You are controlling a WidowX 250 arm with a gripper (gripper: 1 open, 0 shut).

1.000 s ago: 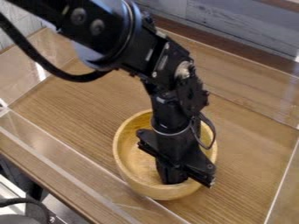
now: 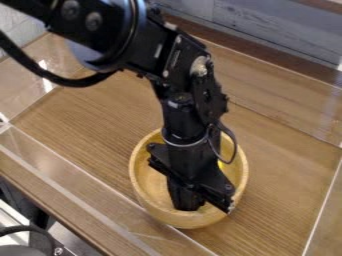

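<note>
The black gripper [image 2: 187, 192] reaches down into a yellow round bowl [image 2: 144, 172] on the wooden table, its fingertips low inside it near the front. The gripper looks shut, and its body hides much of the bowl's inside, so anything between or under the fingers cannot be seen clearly.
The wooden table [image 2: 281, 130] is clear behind and to the right of the bowl. A clear strip runs along the left front edge, past which cables show at lower left. A pale wall stands at the back.
The arm and gripper have shifted slightly to the left and back within the bowl. The bowl stays about where it was.
</note>
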